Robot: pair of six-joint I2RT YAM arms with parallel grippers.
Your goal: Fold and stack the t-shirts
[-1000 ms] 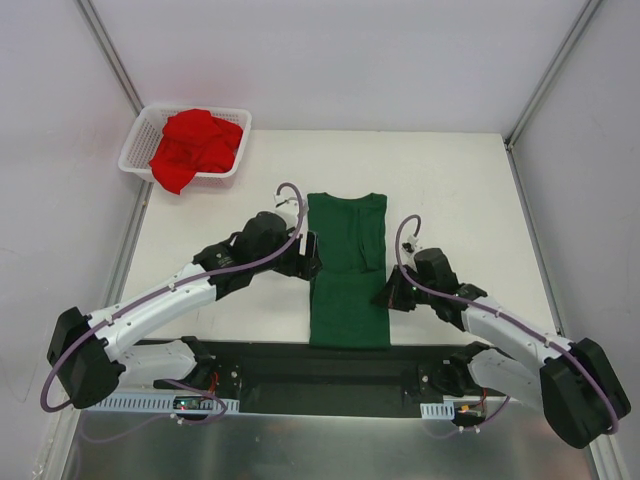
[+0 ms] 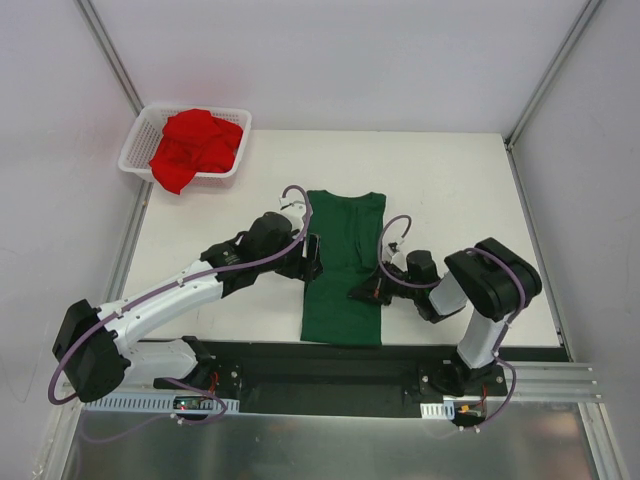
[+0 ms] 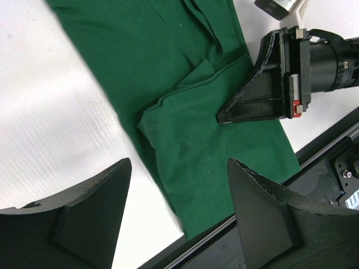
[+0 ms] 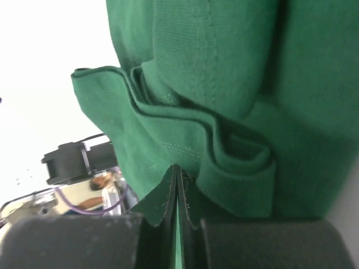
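A green t-shirt (image 2: 345, 225) lies lengthwise on the table, partly folded over, its lower end hanging past the front edge. In the left wrist view a layered edge (image 3: 185, 92) of the green cloth runs across its middle. My left gripper (image 2: 314, 258) hovers at the shirt's left side, its fingers (image 3: 95, 207) spread apart with no cloth between them. Over the folded part, my right gripper (image 2: 365, 294) points left, its fingertips together on or just above the cloth. In the right wrist view the shut fingers (image 4: 162, 204) show nothing clearly between them.
At the back left stands a white basket (image 2: 135, 150) holding a red cloth (image 2: 198, 148). The white table (image 2: 450, 170) is bare at the back right and to the left of the shirt. A dark gap runs along the front edge.
My right gripper has moved left over the shirt, its arm swinging inward. The shirt's lower part has shifted slightly left. The left arm has barely moved.
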